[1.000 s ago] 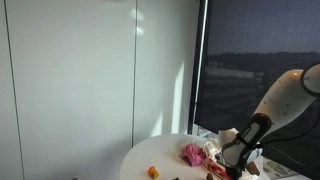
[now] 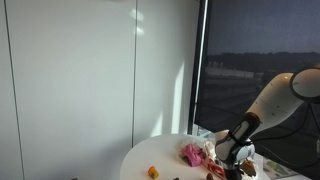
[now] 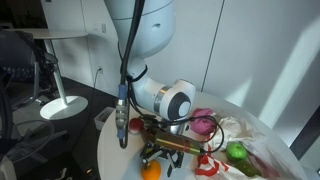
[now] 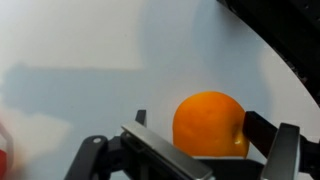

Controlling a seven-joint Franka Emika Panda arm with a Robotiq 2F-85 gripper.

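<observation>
A round orange fruit [image 4: 210, 125] lies on the white table in the wrist view, at the mouth of my gripper. The gripper is open, with one dark finger on either side of the fruit and part of its lower edge hidden. Exterior view 2 has the orange fruit [image 3: 151, 171] at the bottom, just below and in front of the gripper [image 3: 168, 154]. In exterior view 1 the fingertips are too small and crowded to make out clearly.
A pink item [image 3: 203, 124], a white bag [image 3: 240, 126] and a green item [image 3: 237, 151] lie behind and right of the gripper. Exterior view 1 has an orange item [image 2: 153, 172] on the table's left part. A red item [image 4: 3, 150] enters the wrist view's left edge.
The arm has shifted slightly in exterior view 1. The table items visible there look unmoved.
</observation>
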